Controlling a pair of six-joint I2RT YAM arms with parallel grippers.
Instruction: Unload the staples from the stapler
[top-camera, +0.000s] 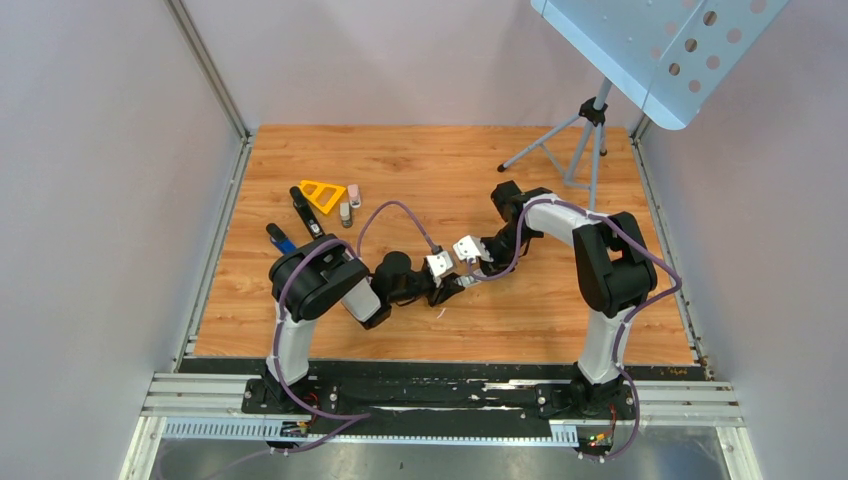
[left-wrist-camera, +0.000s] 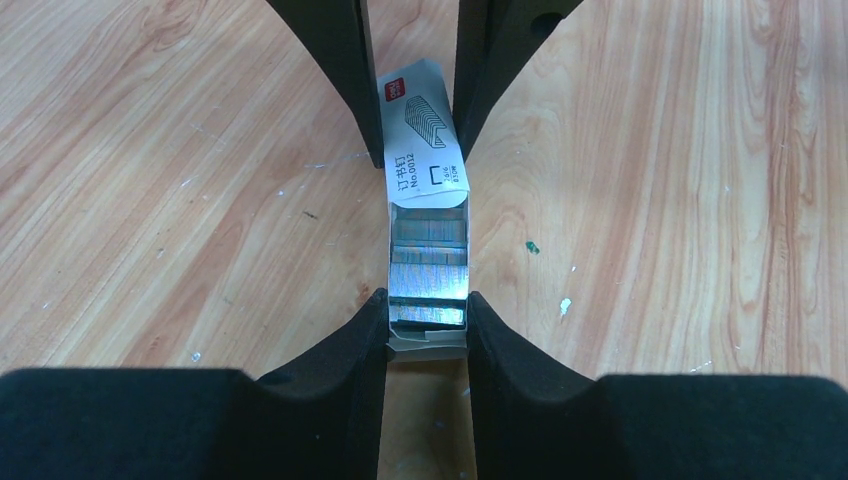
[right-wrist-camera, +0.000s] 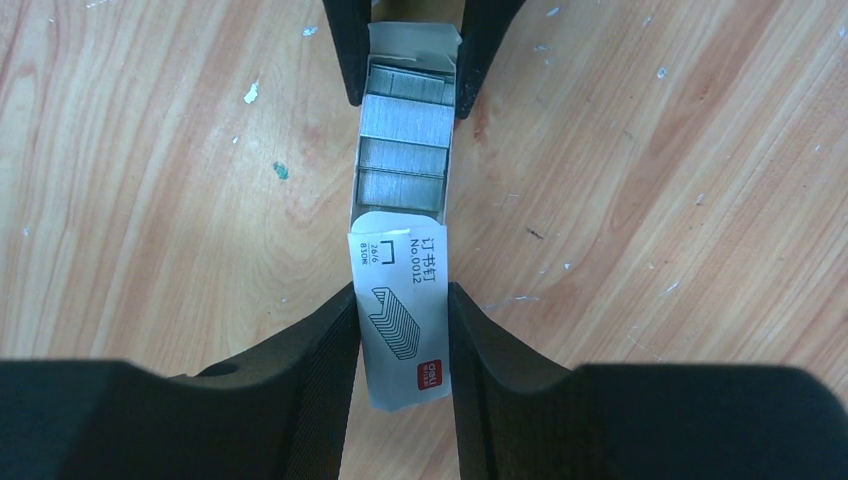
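Note:
Low over the middle of the table both grippers meet at a small open staple box. My left gripper is shut on the box's far end, where rows of silver staples (left-wrist-camera: 428, 280) show in the tray. My right gripper is shut on the white printed sleeve (right-wrist-camera: 398, 330) at the other end, with the staples (right-wrist-camera: 405, 130) exposed beyond it. The sleeve covers only part of the box. I cannot make out a stapler for certain among the objects at the left.
Black tool-like items (top-camera: 304, 210), a blue item (top-camera: 279, 237), a yellow triangle (top-camera: 322, 192) and two small blocks (top-camera: 354, 197) lie at the back left. A tripod (top-camera: 590, 150) stands at the back right. The table (top-camera: 430, 160) is clear at the back middle.

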